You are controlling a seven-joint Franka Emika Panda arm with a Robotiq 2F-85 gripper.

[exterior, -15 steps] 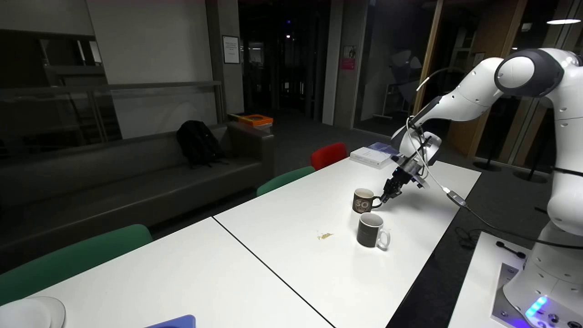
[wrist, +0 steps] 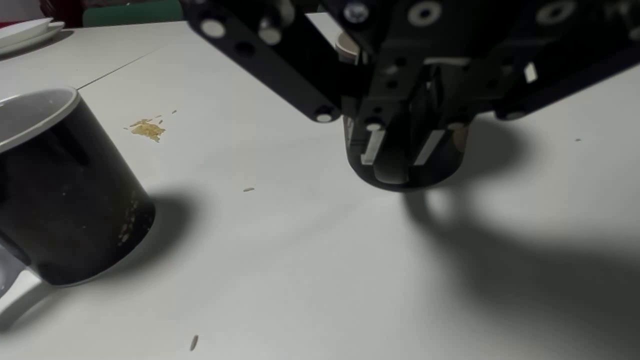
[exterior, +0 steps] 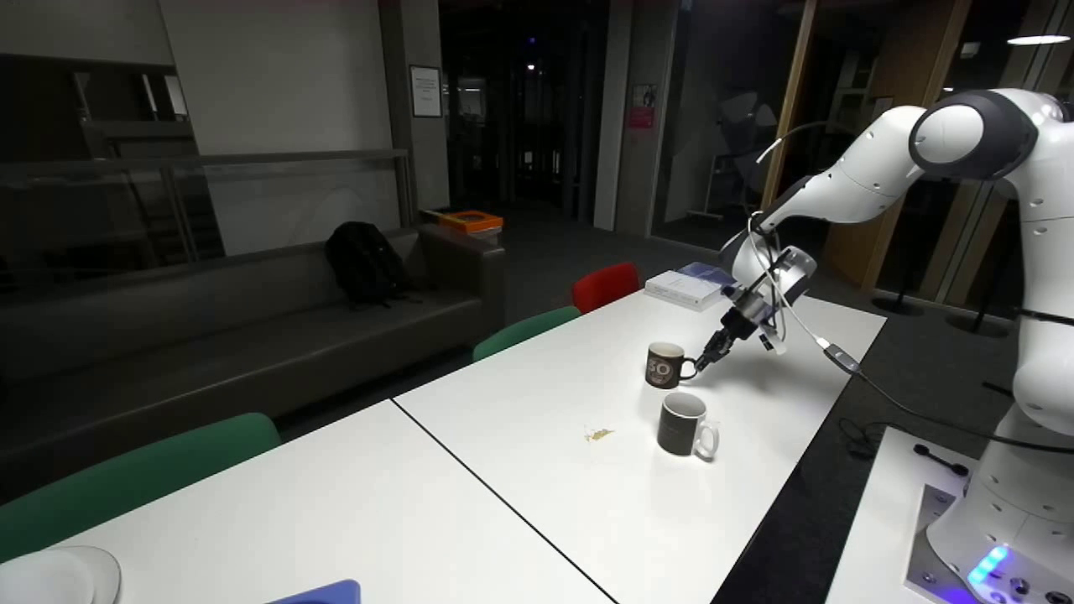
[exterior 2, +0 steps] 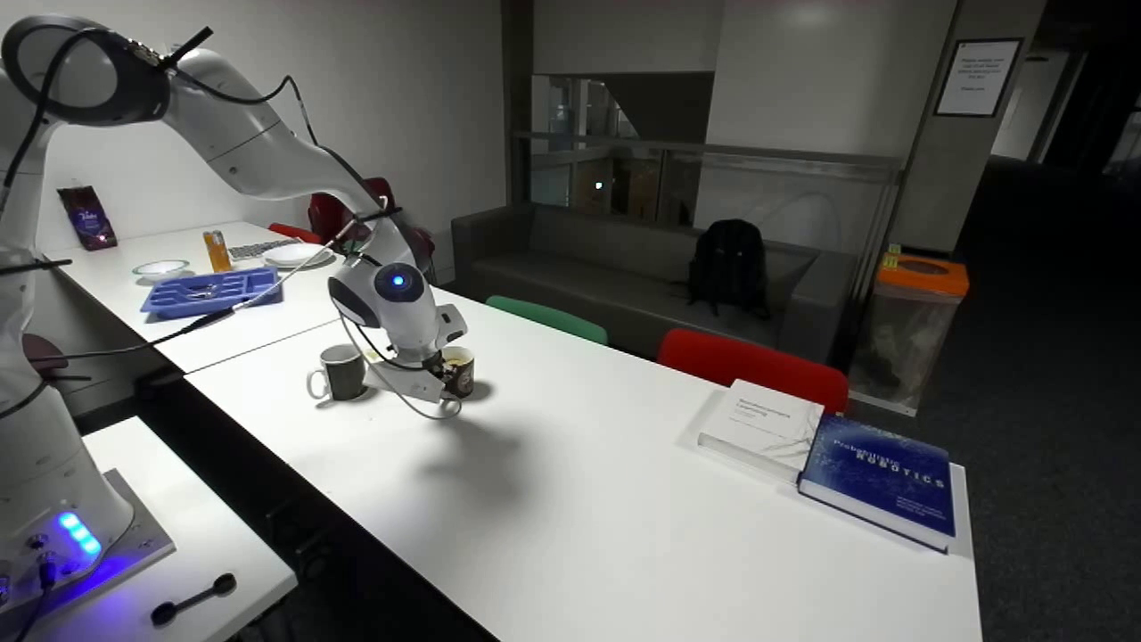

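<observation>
My gripper point(exterior: 701, 364) reaches down from the right and is shut on the handle of a dark mug point(exterior: 662, 368) with a round print on its side. In the wrist view, the fingers point(wrist: 427, 149) stand either side of the handle point(wrist: 392, 171), and the gripper hides much of the mug body point(wrist: 441, 169). The mug looks upright; whether its base touches the table cannot be told. A second dark mug point(exterior: 677, 427), with a white handle and pale inside, stands apart, nearer the front camera of exterior view 1. In the wrist view this mug point(wrist: 66, 192) is at left.
Spilled grains point(exterior: 599, 434) lie on the white table point(exterior: 544, 403), with a few stray ones around. Two books point(exterior 2: 761, 424) rest at its far end. A blue tray point(exterior 2: 214, 291) and plates point(exterior 2: 297, 255) are on the adjoining table. Wide bare surface lies between mugs and books.
The printed mug and my gripper have shifted slightly left and away in exterior view 1, with the mug turned a little. The white-handled mug has stayed put.
</observation>
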